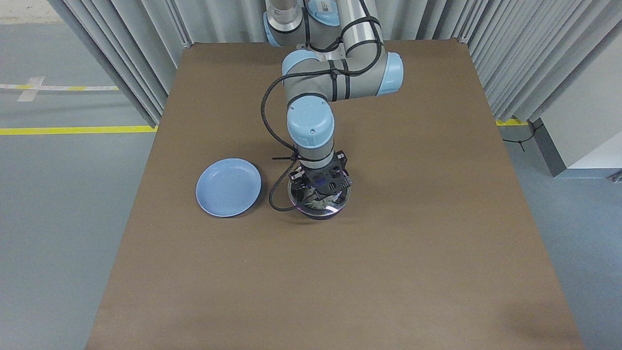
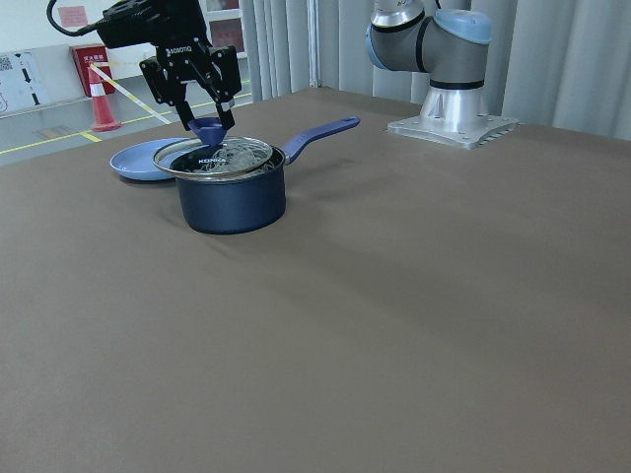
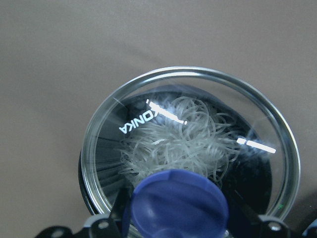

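Observation:
My gripper (image 2: 202,118) is shut on the blue knob (image 3: 179,208) of a glass lid (image 2: 227,163), which rests slightly askew on a dark blue saucepan (image 2: 233,207) with a blue handle (image 2: 320,131). Through the glass in the wrist view, pale translucent noodle-like strands (image 3: 181,141) show inside the pot. In the front view the arm and gripper hide much of the pot and lid. Whether the lid is fully seated on the rim is hard to tell.
A light blue plate (image 1: 228,186) lies just left of the pot in the front view. The rest of the brown table (image 1: 437,262) is clear. The robot's base (image 2: 454,128) stands at the back.

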